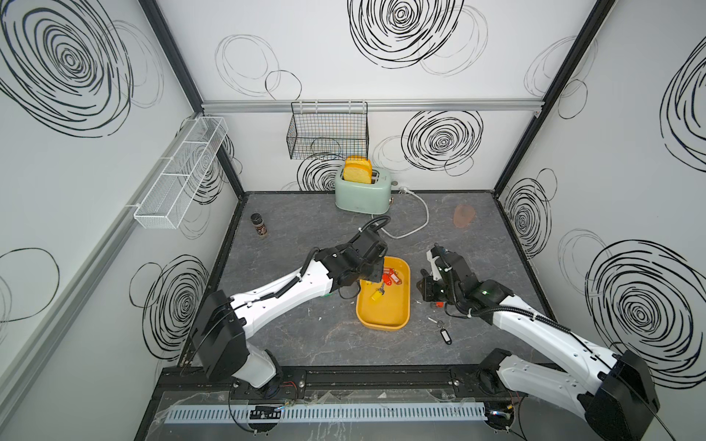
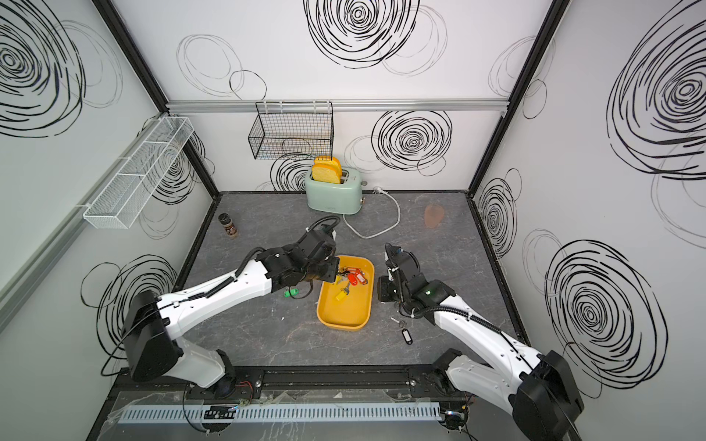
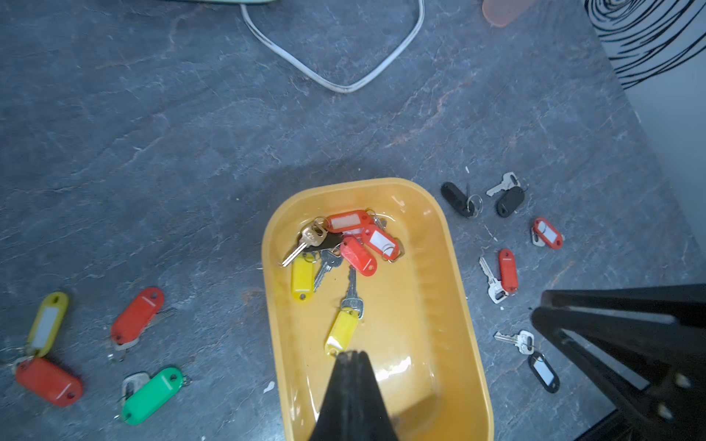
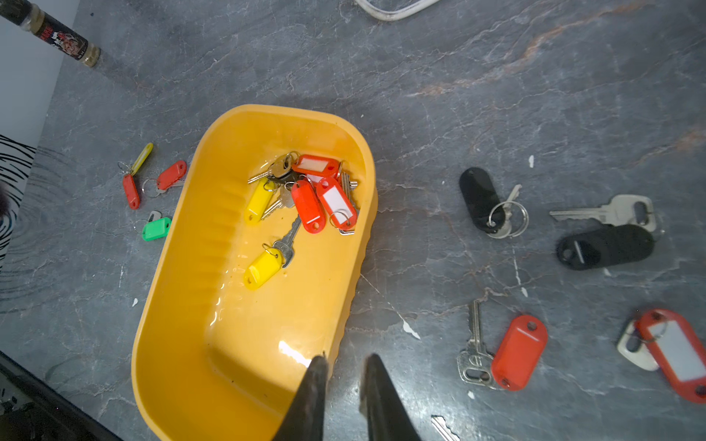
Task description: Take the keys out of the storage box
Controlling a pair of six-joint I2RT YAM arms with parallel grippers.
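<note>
The yellow storage box (image 4: 250, 323) holds several keys with red and yellow tags (image 4: 309, 205), bunched at its back, and a yellow-tagged key (image 4: 262, 268) nearer the middle. My left gripper is over the box, shut, with no key seen between its fingers. My right gripper hangs by the box's right rim, part open, nothing seen between its fingers.
Loose tagged keys lie left (image 3: 147, 316) and right (image 3: 507, 268) of the box. A toaster (image 1: 362, 192) with a white cord stands behind, a spice jar (image 1: 259, 224) at back left. The table's back right is fairly clear.
</note>
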